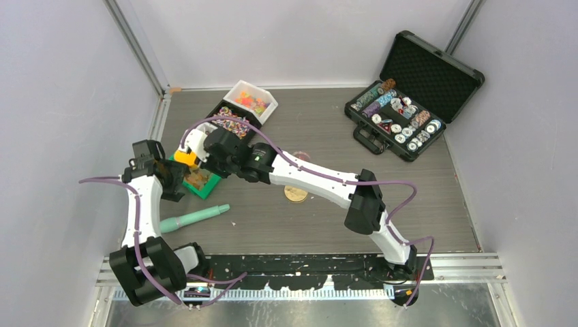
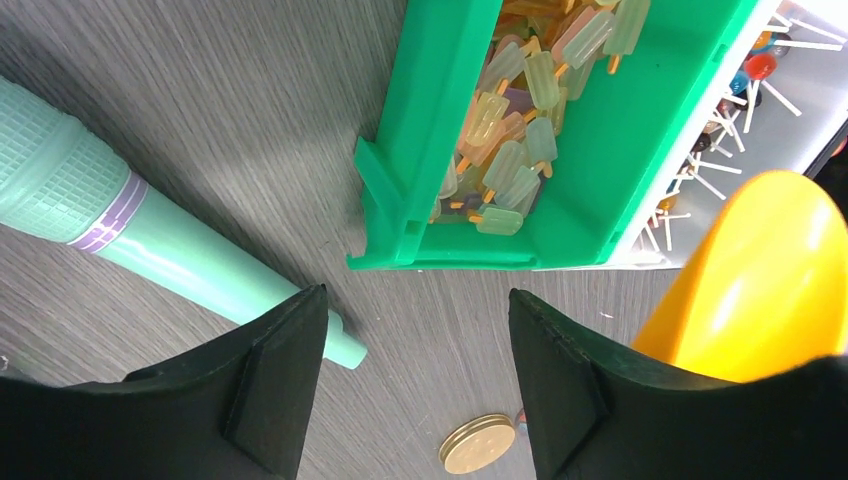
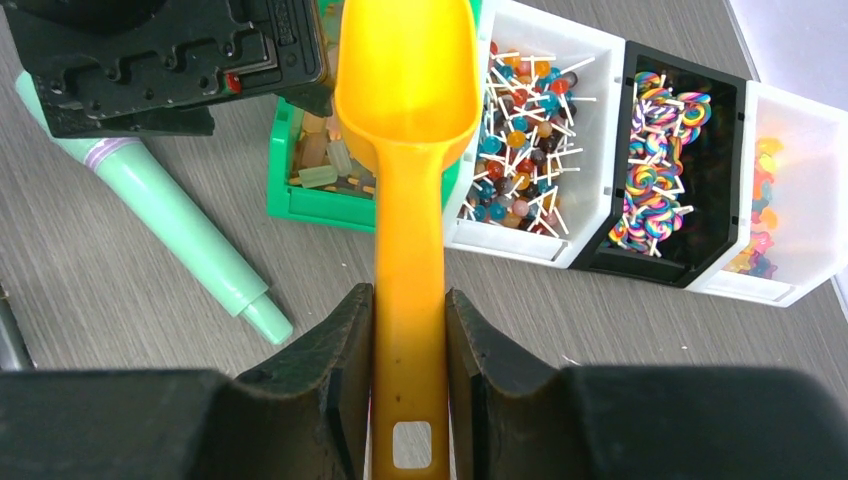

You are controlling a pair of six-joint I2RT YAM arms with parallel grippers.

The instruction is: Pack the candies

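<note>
My right gripper is shut on the handle of a yellow scoop (image 3: 410,215), whose visible bowl looks empty. In the top view the scoop hangs over the back part of the green bin (image 1: 202,193). That bin holds pale popsicle-shaped candies (image 2: 528,82). My left gripper stands open beside the bin's front end, nothing between its fingers; the scoop shows just past its right finger, and I cannot tell whether they touch. A clear jar (image 1: 300,156) is mostly hidden behind the right arm. Its likely gold lid (image 1: 296,194) lies on the table.
Beyond the green bin stand a white bin (image 3: 590,120) of ball lollipops, a black bin (image 3: 705,185) of swirl lollipops and a white bin (image 3: 800,200) of colourful gummies. A mint-green tube (image 1: 194,217) lies in front. An open chip case (image 1: 397,112) sits back right.
</note>
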